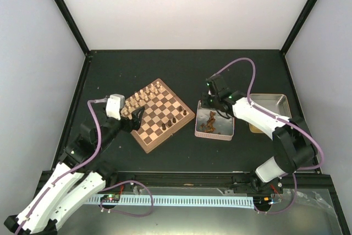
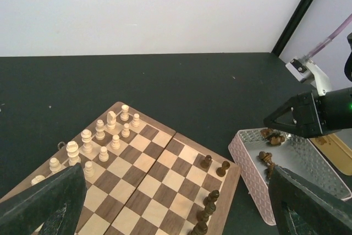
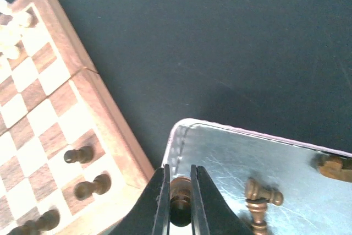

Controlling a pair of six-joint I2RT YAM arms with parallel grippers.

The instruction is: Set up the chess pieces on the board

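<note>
The wooden chessboard (image 1: pixel 158 115) holds white pieces (image 2: pixel 87 140) along its far-left side and several dark pieces (image 2: pixel 206 161) on its right side. My right gripper is shut on a dark piece (image 3: pixel 180 211), above the left part of the pink bin (image 1: pixel 213 136), where more brown pieces (image 3: pixel 258 202) lie. My left gripper hangs over the board's left part, its fingers apart, with nothing seen between them.
A second, tan bin (image 1: pixel 269 97) stands at the right behind my right arm. The dark table (image 1: pixel 187 70) is clear behind the board and bin.
</note>
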